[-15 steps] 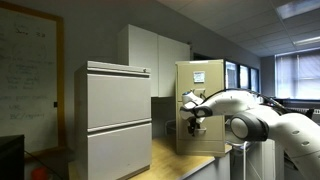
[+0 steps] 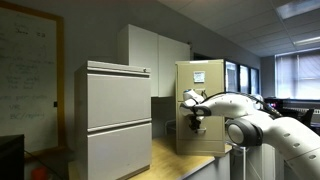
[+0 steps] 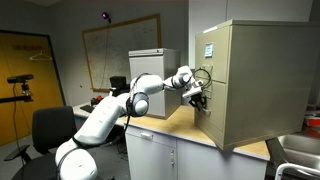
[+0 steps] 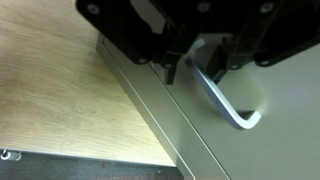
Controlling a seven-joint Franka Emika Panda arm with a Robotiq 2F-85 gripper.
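A tall beige file cabinet (image 3: 262, 85) stands on the wooden counter, its drawer fronts facing the arm. My gripper is at one of these fronts, beside a silver drawer handle (image 4: 225, 100). In the wrist view the dark fingers (image 4: 171, 66) stand apart, one on each side of the handle's upper end, and the fingers look part open. Whether either finger touches the handle cannot be made out. From outside, the gripper (image 3: 200, 101) appears small and dark against the cabinet front. The drawers look closed.
A grey two-drawer cabinet (image 2: 118, 120) stands to the left on the counter (image 3: 178, 122). Bare wood lies between the two cabinets. A wire rack (image 3: 298, 160) is beyond the counter's right end, and an office chair (image 3: 22, 140) is at the left.
The arm has shifted slightly while the gripper stays close to the same drawer front. Neither cabinet has visibly moved.
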